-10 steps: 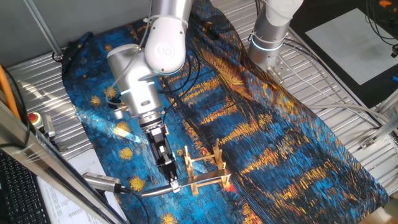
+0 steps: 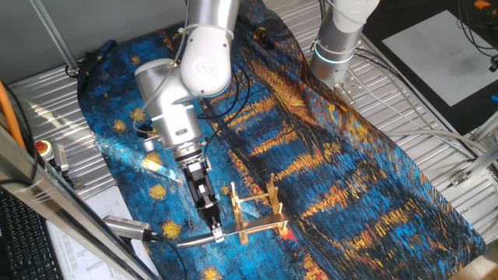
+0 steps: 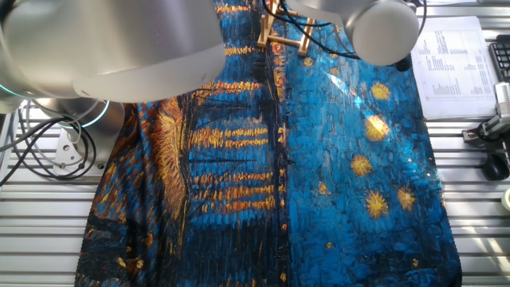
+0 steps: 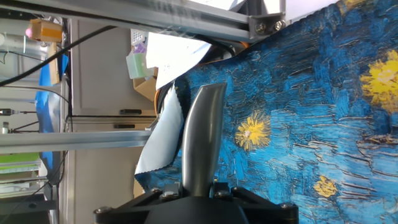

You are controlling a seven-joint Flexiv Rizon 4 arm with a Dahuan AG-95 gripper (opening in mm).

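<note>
A metal knife slants across a small wooden rack in exterior view 1, its blade lying over the rack's bars. The curved grey handle sticks out to the left. My gripper is shut on the knife where handle and blade meet, just left of the rack. From the wrist view, the handle rises between the fingers of the gripper, and the blade is out of sight. Part of the rack shows at the top of exterior view 2; there the arm hides the gripper. Whether the blade rests on the bars I cannot tell.
A blue and gold patterned cloth covers the table, mostly bare right of the rack. A cabled grey device and a metal frame post stand to the left. The base of my arm is at the back.
The arm's upper joint has shifted very slightly downward in exterior view 1. Gripper, knife and rack look almost unmoved.
</note>
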